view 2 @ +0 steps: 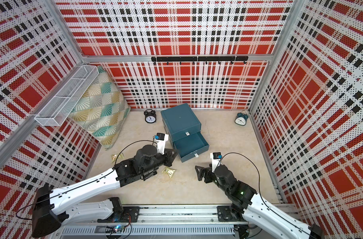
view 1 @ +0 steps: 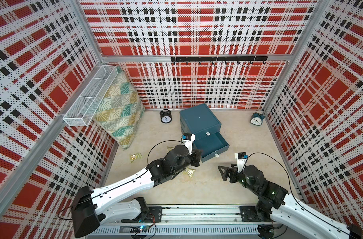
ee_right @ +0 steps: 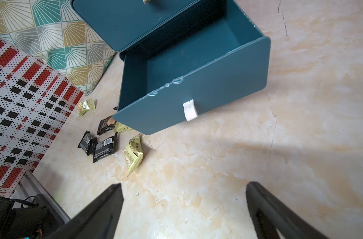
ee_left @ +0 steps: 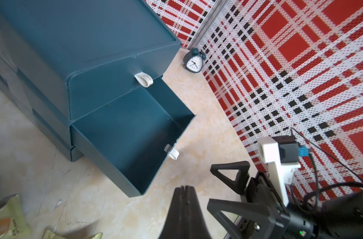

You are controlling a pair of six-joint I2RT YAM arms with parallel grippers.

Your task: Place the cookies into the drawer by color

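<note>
The blue drawer unit (view 1: 199, 117) has its lower drawer (ee_left: 121, 127) pulled out, with nothing inside. My left gripper hangs over the drawer's front left area, shut with nothing visible between its fingers. My right gripper is open and empty, low to the right of the drawer front. Yellow-wrapped cookies (ee_right: 133, 153) and black-wrapped cookies (ee_right: 105, 148) lie on the table left of the drawer. The left arm hides some of them in the top views.
A black clock (view 1: 165, 116) stands behind left, a teal clock (view 1: 256, 119) at back right. A patterned cushion (view 1: 119, 107) and wire basket (view 1: 74, 121) occupy the left side. The table right of the drawer is clear.
</note>
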